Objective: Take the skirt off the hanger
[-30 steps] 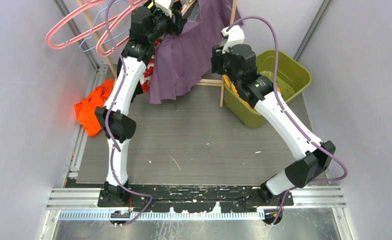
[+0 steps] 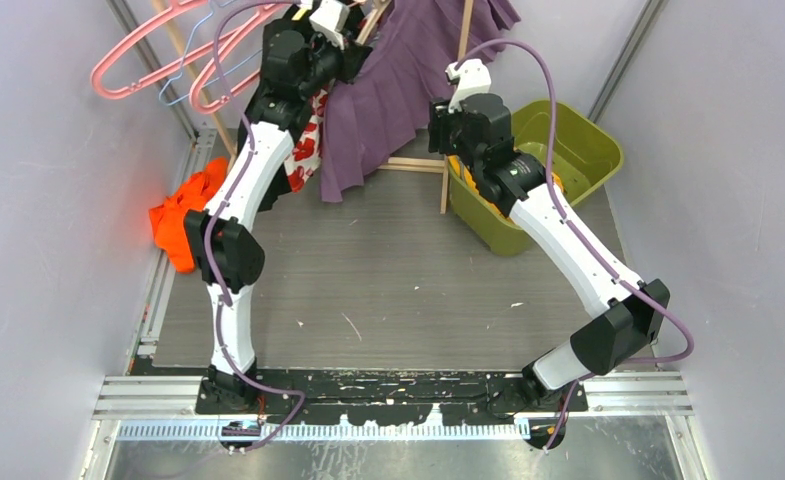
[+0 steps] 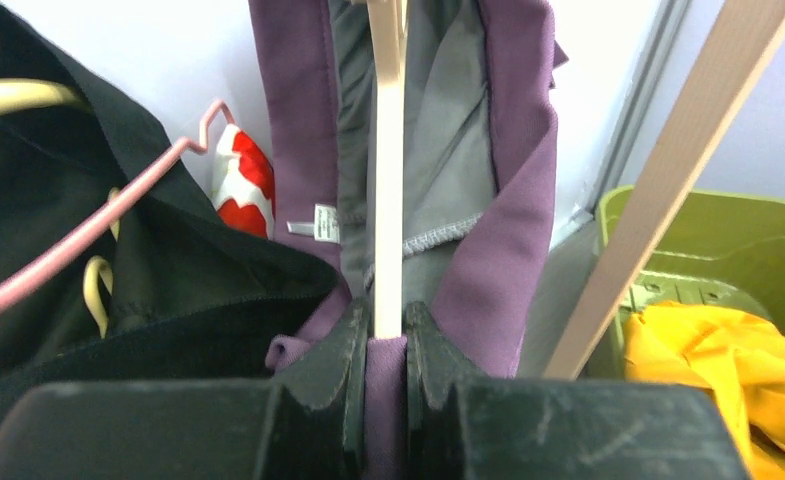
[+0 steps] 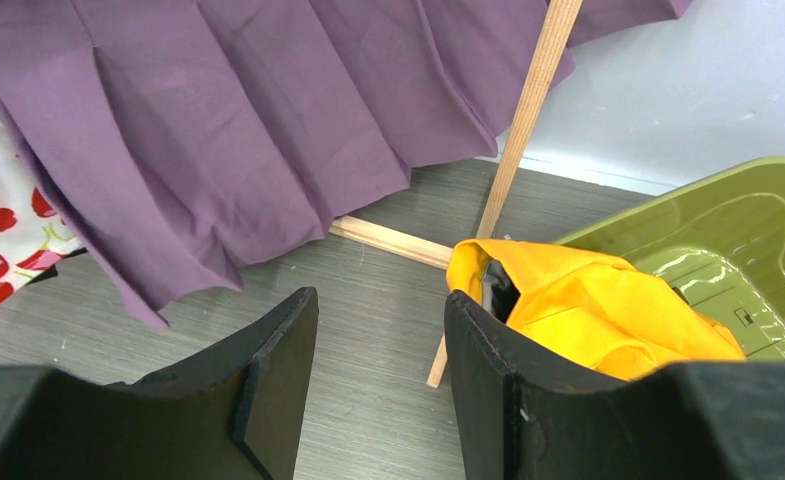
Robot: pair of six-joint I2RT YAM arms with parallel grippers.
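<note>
A purple skirt [image 2: 381,105] with a grey lining hangs at the back of the top view, its hem reaching down over the floor. In the left wrist view my left gripper is shut on purple skirt cloth, with a pale wooden bar [image 3: 389,200] running up from between its fingers; whether this bar belongs to the hanger I cannot tell. The skirt's grey lining shows behind it. My right gripper [image 2: 436,127] stands apart from the skirt, in front of the rack's right post. In the right wrist view its fingers [image 4: 286,375] are parted with nothing between them.
A green tub [image 2: 598,155] holding yellow cloth [image 4: 598,310] stands at the right. Pink hangers [image 2: 118,80], dark clothing and a red-and-white floral garment [image 2: 308,150] crowd the left. Orange cloth [image 2: 186,218] lies on the floor. The middle floor is bare.
The skirt has swung: its lower part shifted right and its grey lining no longer shows from above. My left gripper moved slightly, and the right one shifted a little to the right.
</note>
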